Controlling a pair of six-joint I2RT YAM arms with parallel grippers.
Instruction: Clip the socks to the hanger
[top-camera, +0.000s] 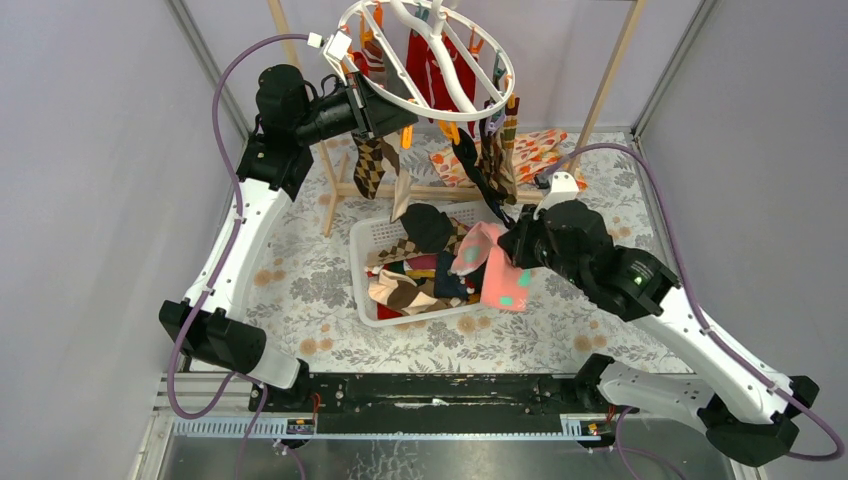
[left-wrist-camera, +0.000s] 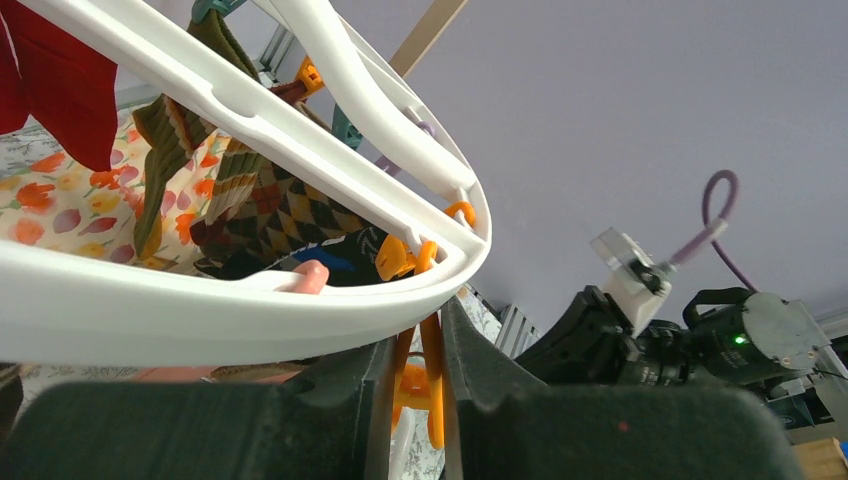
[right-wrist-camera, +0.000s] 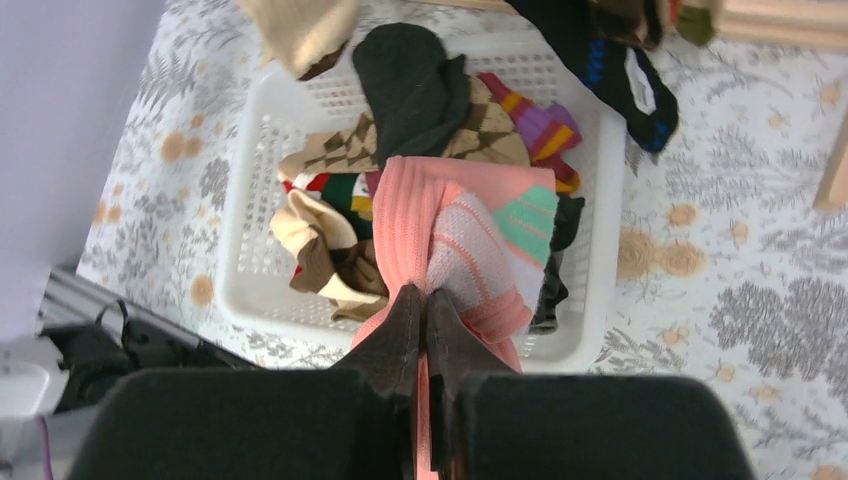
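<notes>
My left gripper (top-camera: 390, 125) is at the front left of the white round hanger (top-camera: 459, 115), shut on an orange clip (left-wrist-camera: 430, 390) at its rim. Socks in red, brown checks and black hang from other clips. My right gripper (top-camera: 508, 245) holds a pink sock with mint patches (right-wrist-camera: 470, 250), shut on it, over the white basket of loose socks (top-camera: 362, 290), below and right of the hanger.
A wooden rack (top-camera: 605, 80) stands behind the basket, with orange floral fabric (top-camera: 540, 145) at the back. The patterned floor is clear around the basket's front and right. Grey walls close both sides.
</notes>
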